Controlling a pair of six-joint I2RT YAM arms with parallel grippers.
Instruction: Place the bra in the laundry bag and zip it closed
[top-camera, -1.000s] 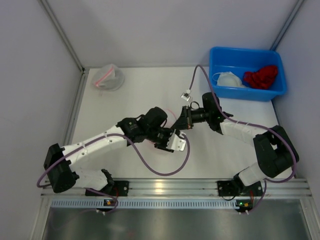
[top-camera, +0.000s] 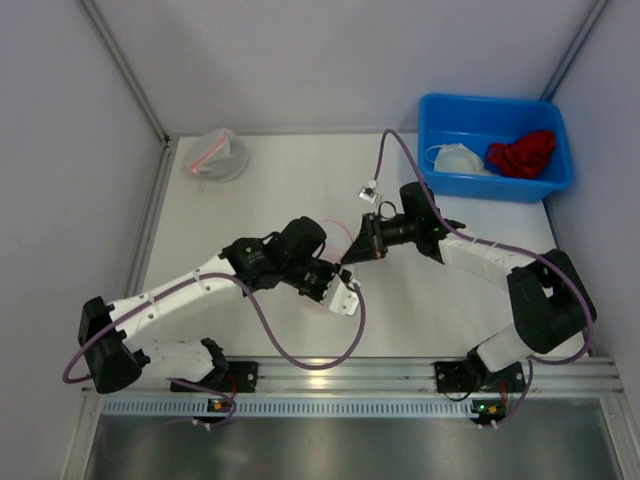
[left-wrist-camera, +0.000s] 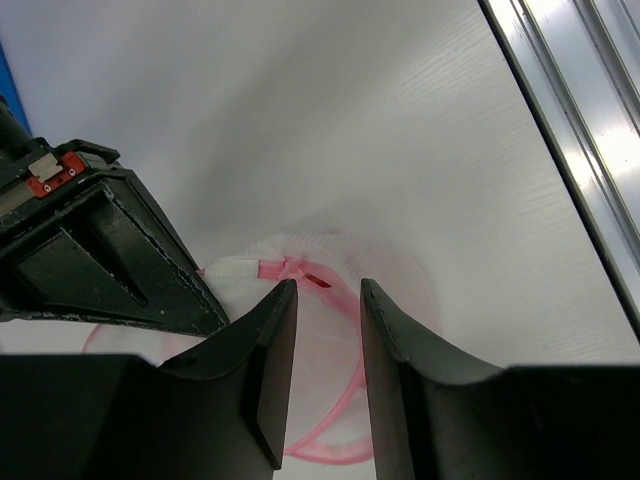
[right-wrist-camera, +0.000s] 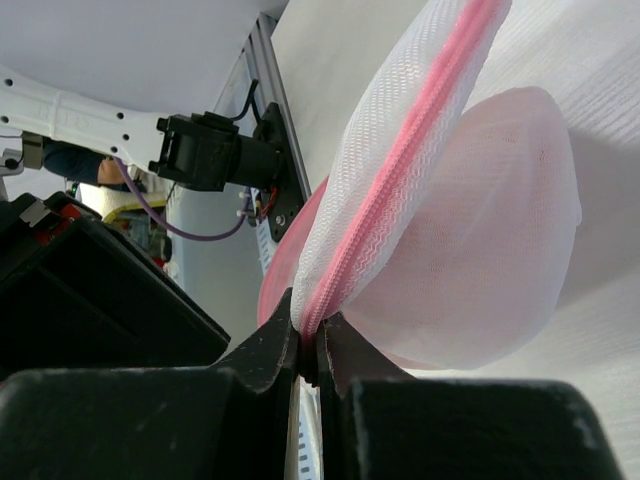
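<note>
A white mesh laundry bag with pink zip trim (left-wrist-camera: 320, 420) lies mid-table, mostly under both arms in the top view. My right gripper is shut on the bag's pink-trimmed zip edge, which rises from its fingers in the right wrist view. My left gripper is over the bag, fingers part open, beside a pink knot on the zip band; whether anything lies between them is unclear. I cannot tell whether a bra is inside the bag.
A blue bin (top-camera: 495, 180) at the back right holds red and white cloths. Another mesh bag (top-camera: 218, 155) lies at the back left. Metal rails border the table; the back middle is clear.
Compared with about a second ago, my left arm has drawn back slightly toward the front left. My right arm has barely moved.
</note>
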